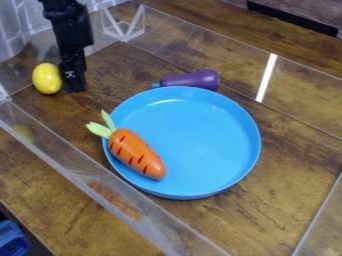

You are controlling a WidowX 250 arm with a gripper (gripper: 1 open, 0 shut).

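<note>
My black gripper (70,76) reaches down from the top left to the wooden surface, open, just right of a yellow egg-shaped object (47,78). An orange toy carrot (136,153) with pale green leaves lies on the left part of a light blue plate (201,135). A purple toy eggplant (190,80) lies behind the plate.
Clear low walls (134,210) border the wooden work area at left and front. A blue object (8,240) sits outside at the bottom left. Bare wood lies to the right of the plate and at the back.
</note>
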